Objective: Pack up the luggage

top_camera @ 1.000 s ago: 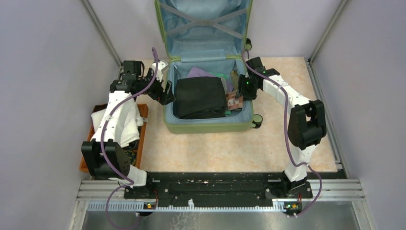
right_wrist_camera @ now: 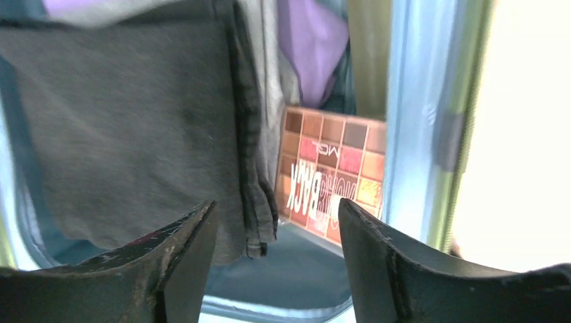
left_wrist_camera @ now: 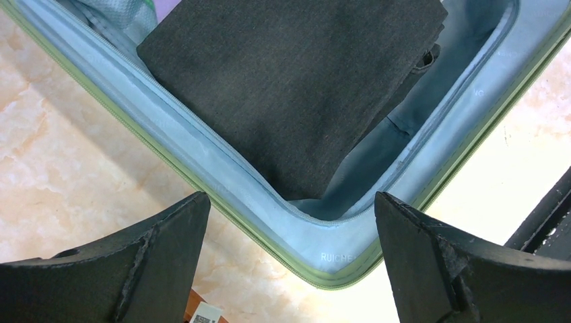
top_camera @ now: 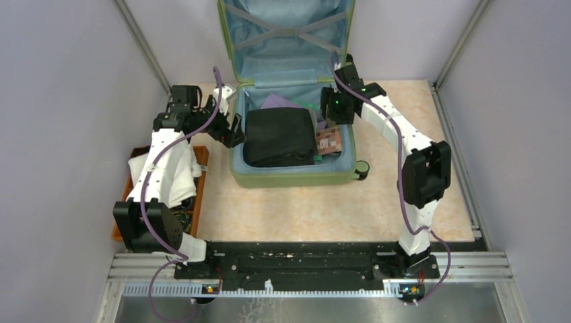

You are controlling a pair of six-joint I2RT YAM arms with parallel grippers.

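The open green suitcase (top_camera: 289, 178) holds a folded black garment (left_wrist_camera: 283, 81), a purple cloth (right_wrist_camera: 310, 54), an olive item (right_wrist_camera: 367, 60) and a checkered box marked "BACK" (right_wrist_camera: 337, 161) along its right side. My left gripper stands open at the suitcase's left wall, empty between its fingers. My right gripper is above the suitcase's right side, over the box and garment's edge, its fingers apart with nothing seen held.
An orange tray (top_camera: 195, 222) with white cloths (top_camera: 182, 182) sits at lower left under the left arm. The table (top_camera: 289, 215) is clear in front of the suitcase. Walls border both sides; the lid (top_camera: 289, 47) stands open behind.
My right gripper has moved up and leftward toward the back right of the suitcase. The left arm has not visibly moved.
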